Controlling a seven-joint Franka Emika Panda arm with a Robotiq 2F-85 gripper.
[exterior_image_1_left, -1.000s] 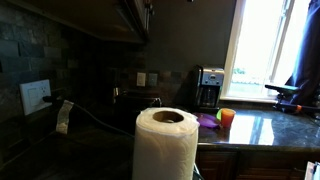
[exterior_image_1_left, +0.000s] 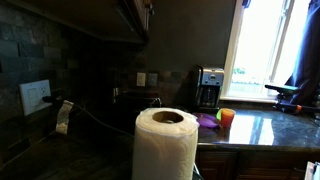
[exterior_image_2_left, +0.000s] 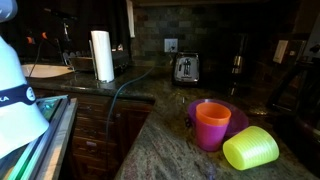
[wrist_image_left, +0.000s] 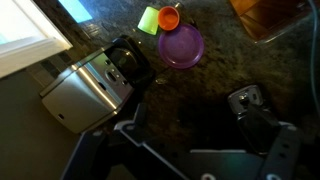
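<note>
My gripper is open in the lower part of the wrist view, its dark fingers far apart and nothing seen between them. It looks down over the dark counter. A purple bowl or plate (wrist_image_left: 181, 47) lies on the counter near the top of that view. Beside it are an orange cup (wrist_image_left: 169, 18) and a lime green cup (wrist_image_left: 148, 20). In exterior view 2 the orange cup (exterior_image_2_left: 212, 115) stands upright at the purple bowl (exterior_image_2_left: 238, 118), and the green cup (exterior_image_2_left: 251, 148) lies on its side. The gripper does not show clearly in the exterior views.
A coffee maker (wrist_image_left: 90, 85) stands left of the gripper in the wrist view. The toaster (exterior_image_2_left: 187, 68) is against the back wall, with a cable (exterior_image_2_left: 120, 92) nearby. A paper towel roll (exterior_image_1_left: 166, 145) stands upright. Bare counter (exterior_image_2_left: 160, 140) lies left of the cups.
</note>
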